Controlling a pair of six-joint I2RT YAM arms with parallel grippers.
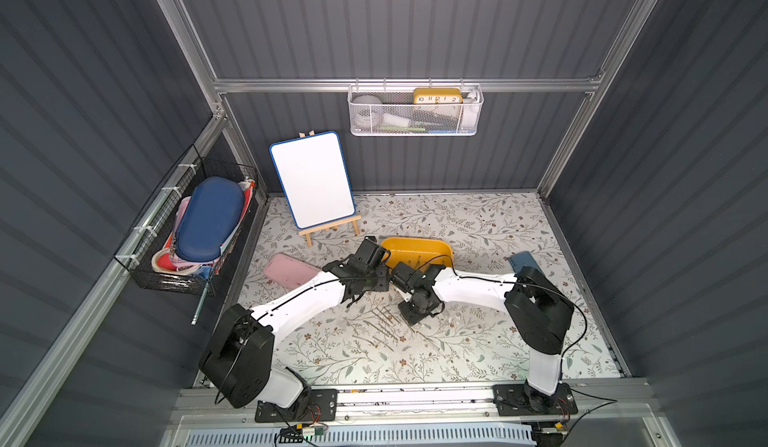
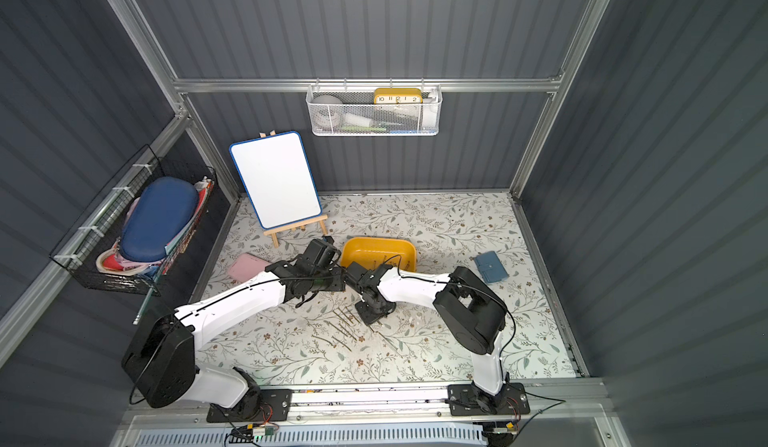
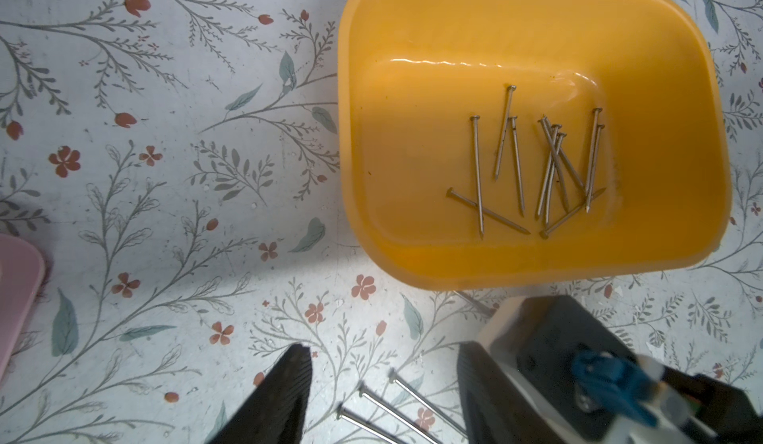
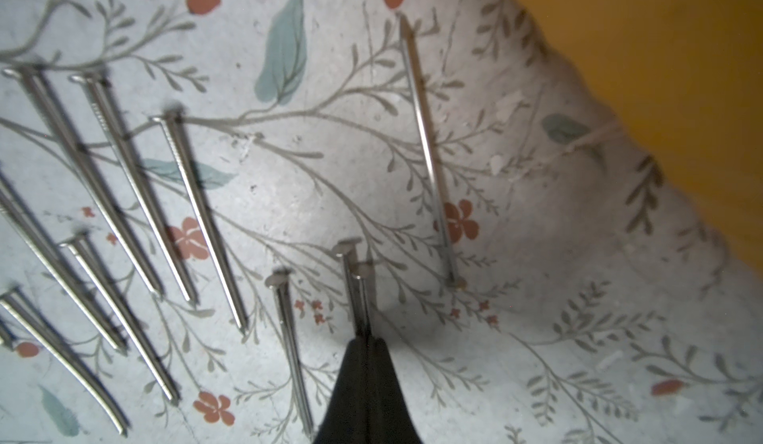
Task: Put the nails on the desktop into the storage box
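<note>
The yellow storage box holds several nails. Loose nails lie on the patterned desktop in front of it, one by itself near the box. My left gripper hangs beside the box's front left, its fingers apart, with nothing held. My right gripper is low over the nails, fingertips shut together just at two nail ends; I see nothing clearly between them, and those nails are partly hidden by the fingers.
A pink tray lies at left, a blue pad at right, a whiteboard on an easel behind. The two arms are close together at the box's front. The back right desktop is clear.
</note>
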